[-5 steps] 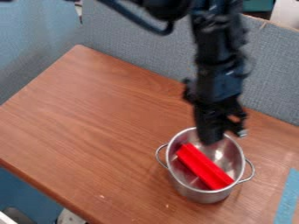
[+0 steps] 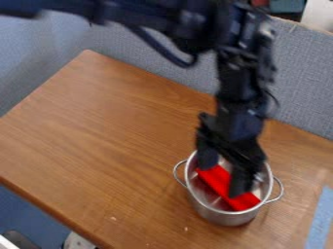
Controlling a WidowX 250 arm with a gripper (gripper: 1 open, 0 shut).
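My black gripper (image 2: pixel 229 154) is blurred and reaches down over a steel pot (image 2: pixel 224 209) with two wire handles, at the lower right of the wooden table. Its fingers stand apart, open, at the pot's upper part. A red object (image 2: pixel 235 198) lies inside the pot, partly hidden by the gripper.
The table (image 2: pixel 92 136) is clear to the left and middle. A grey padded wall (image 2: pixel 299 88) runs along the back. A light blue strip (image 2: pixel 320 219) lies at the right edge.
Since a second ago my gripper has moved down over the pot, above the red object.
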